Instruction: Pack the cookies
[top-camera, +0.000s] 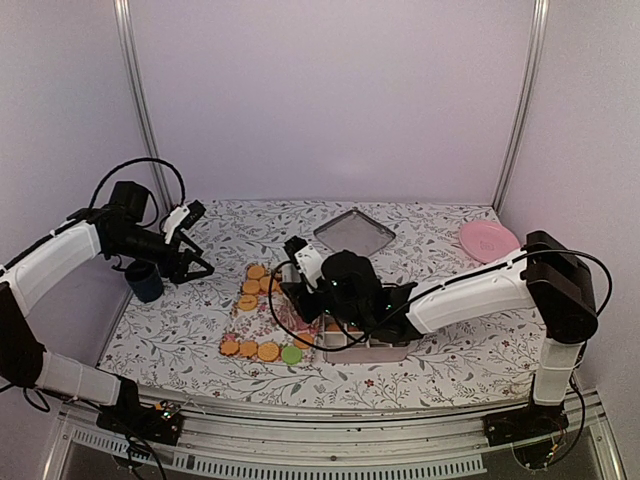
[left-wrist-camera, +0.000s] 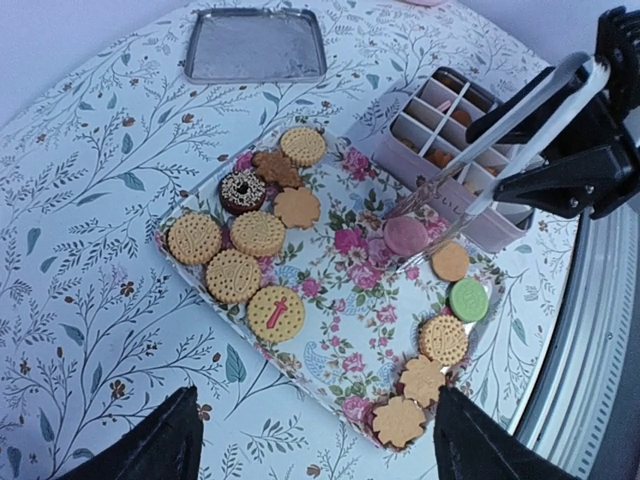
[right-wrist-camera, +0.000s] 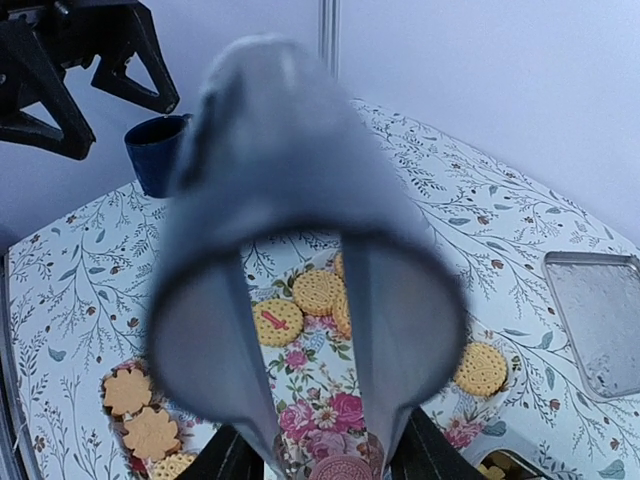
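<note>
In the left wrist view, my right gripper has pale tongs (left-wrist-camera: 452, 168) between its fingers. Their tips straddle a round pink cookie (left-wrist-camera: 406, 236) on the floral tray (left-wrist-camera: 345, 390); whether they clamp it, I cannot tell. That tray also carries several cookies, among them a green one (left-wrist-camera: 468, 299), a chocolate ring (left-wrist-camera: 242, 191) and a yellow one with a red mark (left-wrist-camera: 276, 313). Right beside the pink cookie stands a pink compartment box (left-wrist-camera: 440, 196) with cookies in some cells. My left gripper (top-camera: 203, 265) hangs open and empty, left of the tray.
Behind lies an empty grey metal tray (top-camera: 355, 232). A pink plate (top-camera: 489, 241) rests at the back right, and a dark blue cup (top-camera: 145, 282) stands at the left below my left arm. Bare patterned cloth surrounds the floral tray's left side.
</note>
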